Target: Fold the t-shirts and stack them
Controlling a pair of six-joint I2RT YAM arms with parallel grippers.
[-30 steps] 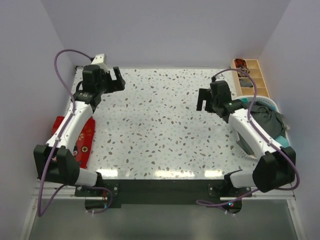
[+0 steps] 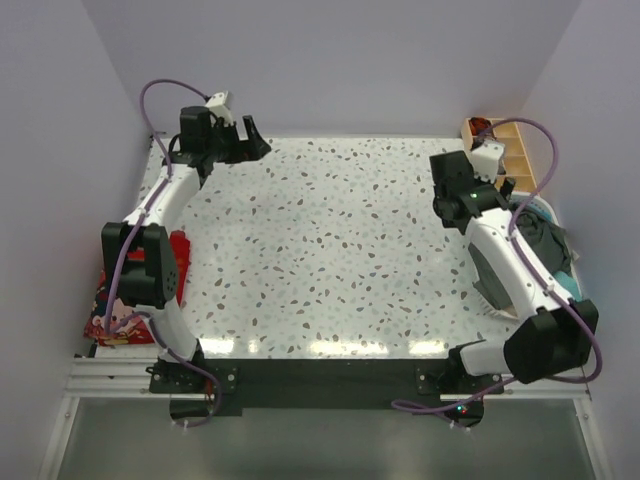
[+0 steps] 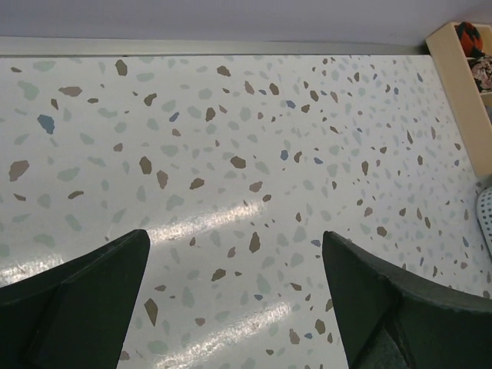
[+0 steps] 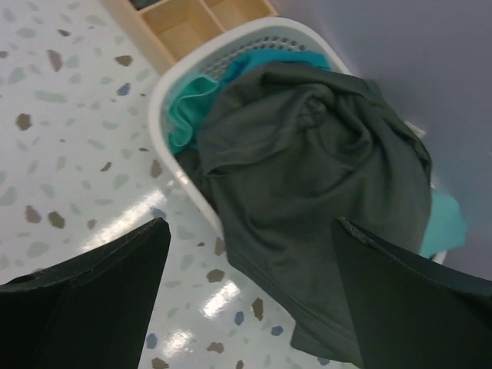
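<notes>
A dark grey-green shirt (image 2: pixel 544 244) lies crumpled in the white basket (image 4: pixel 157 115) at the right. In the right wrist view that dark cloth (image 4: pixel 300 177) spills over the rim, with teal cloth (image 4: pixel 188 115) partly under it. A red cloth with a patterned part (image 2: pixel 180 262) rests at the table's left edge, partly behind the left arm. Over the back left of the table, my left gripper (image 2: pixel 252 147) is open and empty. My right gripper (image 2: pixel 452 195) stands open left of the basket, nothing held.
Behind the basket sits a wooden compartment box (image 2: pixel 515 150) with small dark and red items inside. The speckled white table (image 2: pixel 320 240) is bare across its middle. Walls close in the back and both sides.
My right gripper has moved right toward the basket. The left gripper has shifted slightly right and farther back. Both were empty throughout.
</notes>
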